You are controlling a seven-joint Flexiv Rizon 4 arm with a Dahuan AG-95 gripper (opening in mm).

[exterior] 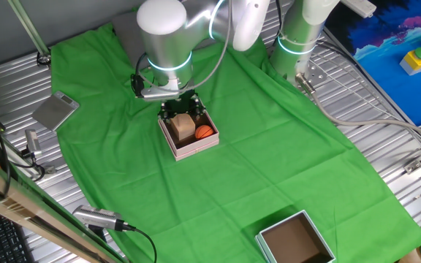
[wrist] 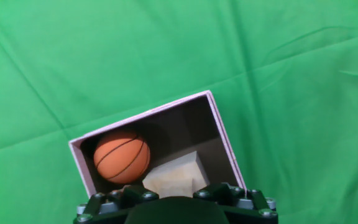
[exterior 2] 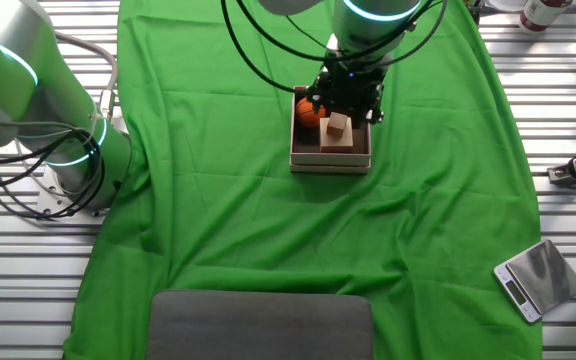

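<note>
A pink-rimmed box [exterior: 196, 148] stands on the green cloth under my gripper [exterior: 182, 114]. Inside it are an orange basketball [wrist: 122, 157] and pale wooden blocks [wrist: 185, 169]. In exterior view 2, a small wooden block [exterior 2: 337, 124] appears on top of a wider one [exterior 2: 336, 142], beside the ball. My gripper is open, its dark fingers [wrist: 138, 194] well apart above the box's near side in the wrist view. The blocks show between and just beyond them, partly hidden by the gripper body. No contact with the blocks can be made out.
A second box with a pale rim [exterior: 267, 248] stands empty at the cloth's front right. A small scale [exterior: 56, 111] lies at the left edge, and a dark grey pad [exterior 2: 260, 325] at another edge. The cloth between the boxes is clear.
</note>
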